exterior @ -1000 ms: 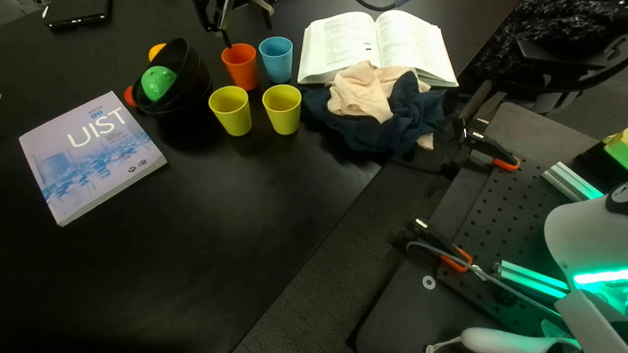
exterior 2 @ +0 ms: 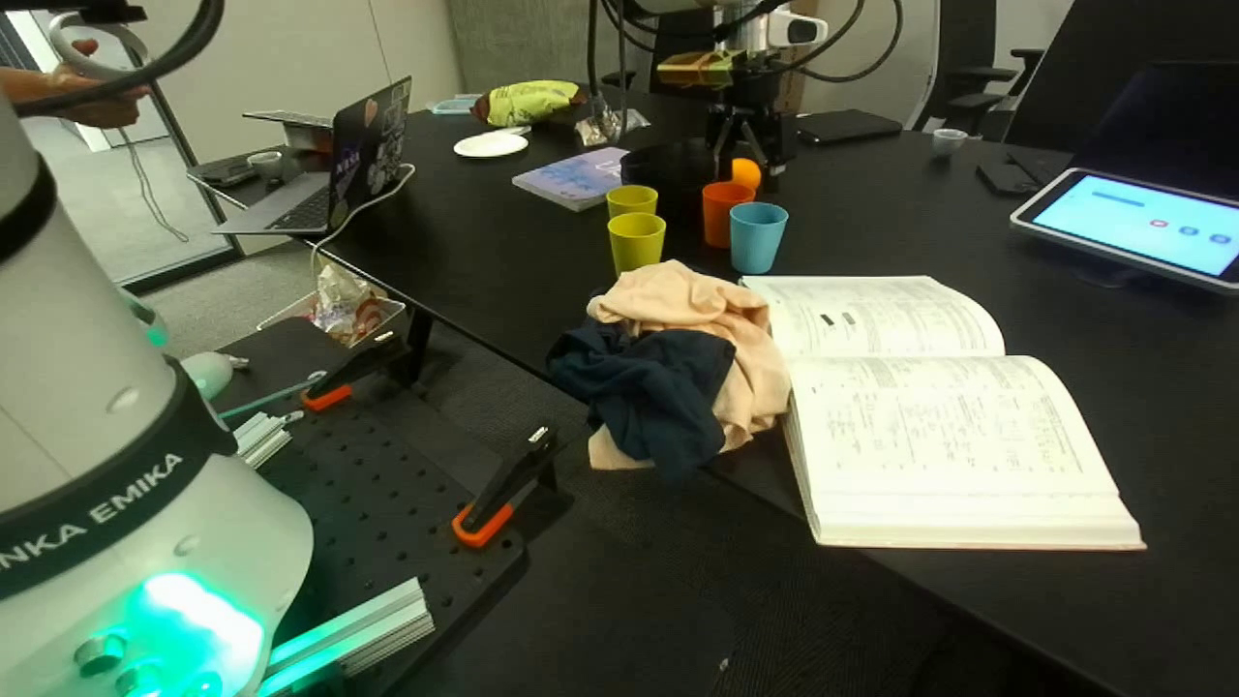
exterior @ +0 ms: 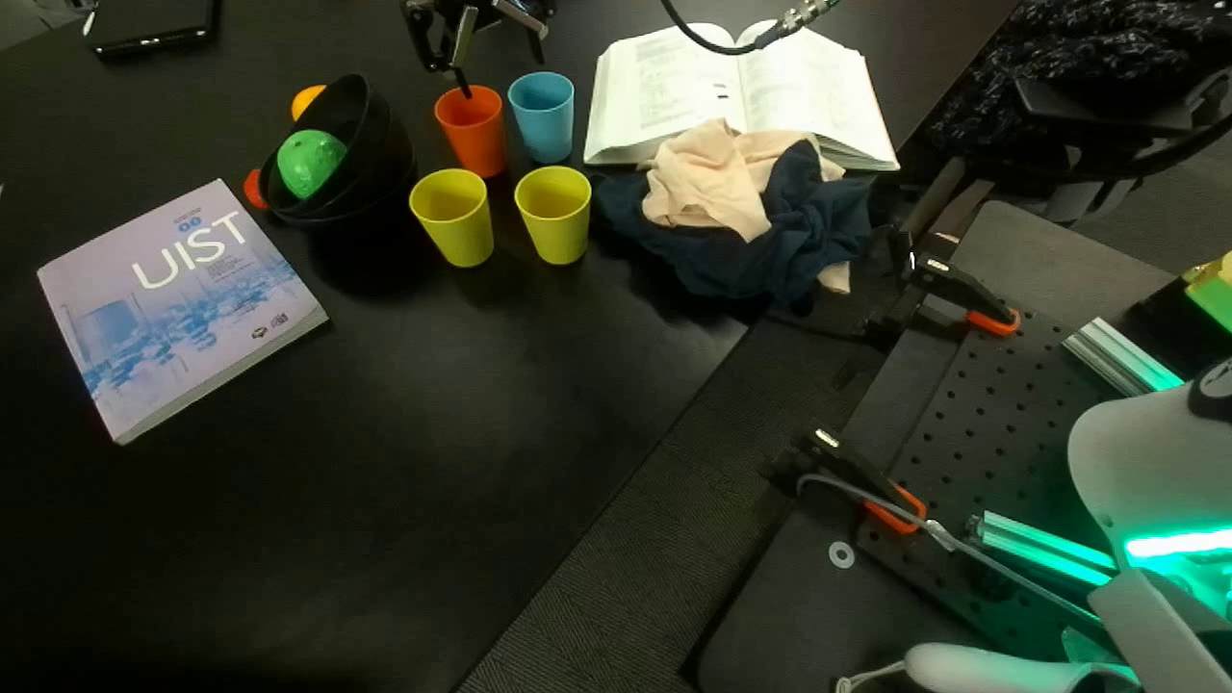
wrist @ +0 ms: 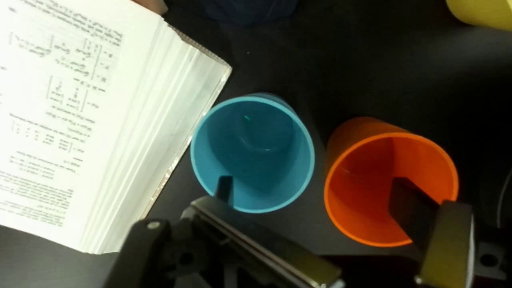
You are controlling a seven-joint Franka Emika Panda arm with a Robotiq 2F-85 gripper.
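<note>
Two cups stand upright side by side, an orange cup (exterior: 476, 137) and a blue cup (exterior: 546, 121). My gripper (exterior: 502, 74) is open over their far side, its fingers wide apart with nothing held. Seen from the wrist, one fingertip (wrist: 224, 188) overlaps the near rim of the blue cup (wrist: 253, 153). The other shows against the inside of the orange cup (wrist: 365, 177); whether it reaches below the rim, I cannot tell. Two yellow cups, one on the left (exterior: 453, 219) and one on the right (exterior: 555, 216), stand on the side away from the gripper.
An open book (exterior: 676, 92) lies close beside the blue cup, with crumpled beige and navy cloth (exterior: 710, 185) at its edge. Black bowls (exterior: 370, 150) holding a green ball (exterior: 309, 163) sit left of the cups. Beyond the closed book (exterior: 185, 300), the black table's front is bare.
In exterior view 1 my gripper has shifted right and slightly down, bringing one fingertip from beside the orange cup to over its rim. The cups have not moved.
</note>
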